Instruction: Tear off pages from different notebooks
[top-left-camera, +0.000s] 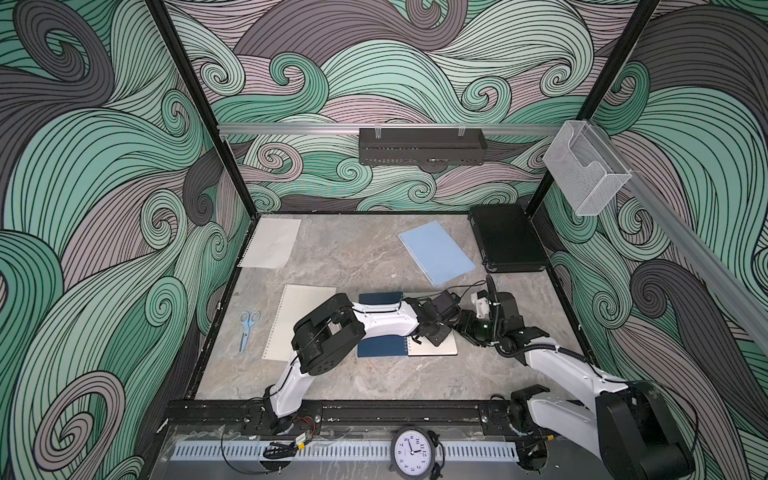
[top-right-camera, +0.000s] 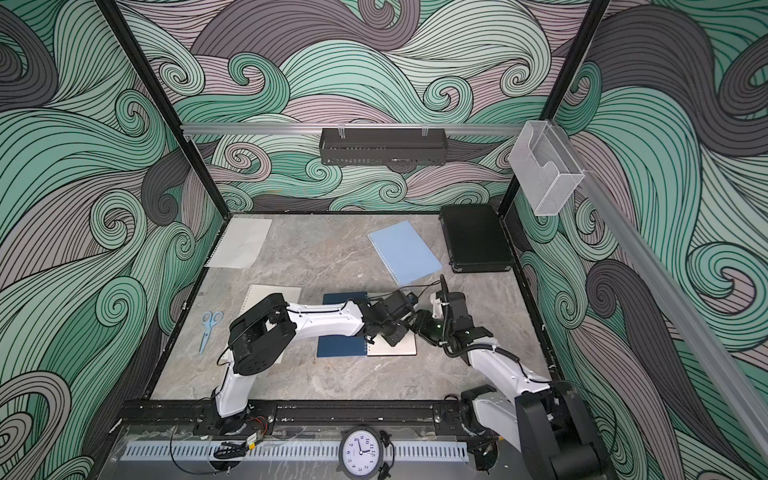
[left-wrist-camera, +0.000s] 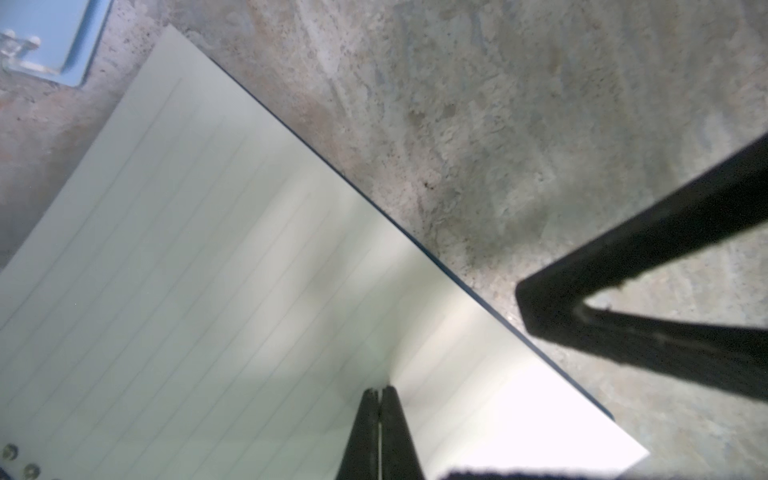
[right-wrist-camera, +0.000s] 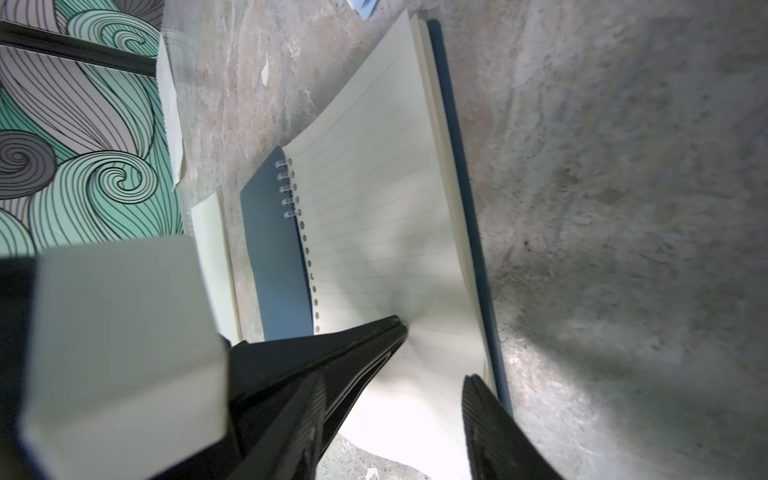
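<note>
An open dark-blue spiral notebook (top-left-camera: 382, 345) lies mid-table, its lined white page (right-wrist-camera: 376, 192) over the right-hand cover. In the right wrist view, rings show at the upper end of the hole row; further down, the holes show without rings over them. My left gripper is shut, its tips over the page, which looks dented and wavy around them. My right gripper is at the page's near outer edge. Its blurred fingers (right-wrist-camera: 496, 440) appear apart, with the page visible between them; whether they clamp it cannot be told.
A cream notebook (top-left-camera: 300, 308) lies left, partly under the left arm. Blue scissors (top-left-camera: 246, 329) lie beside it. Farther back are a white sheet (top-left-camera: 272, 243), a light-blue notebook (top-left-camera: 437, 251) and a black case (top-left-camera: 507, 237). Both arms meet closely over the open notebook.
</note>
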